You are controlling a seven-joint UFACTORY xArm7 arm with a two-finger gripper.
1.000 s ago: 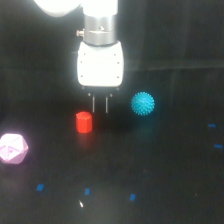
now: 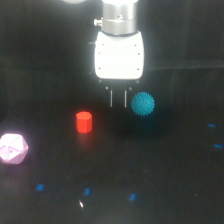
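A white gripper point(image 2: 118, 98) hangs from above at the top centre, its two thin fingers pointing down and parted. Nothing shows between them. Just right of the fingertips is a blue, bumpy ball point(image 2: 143, 104), apart from them in the picture. Lower left of the gripper stands a small red cylinder point(image 2: 84, 122). A pale pink, many-faced solid point(image 2: 13, 149) lies at the left edge. Whether the gripper hangs in front of, behind or above the ball is hard to tell.
The dark table point(image 2: 150, 165) is mostly bare. Small blue marks dot its surface, such as a blue mark point(image 2: 87, 191) near the front, with a small white speck point(image 2: 81, 204) beside it. Wide free room lies at the centre and right.
My gripper has moved right and slightly up or down in depth, from above the red cylinder to close beside the blue ball. The three objects have stayed in place.
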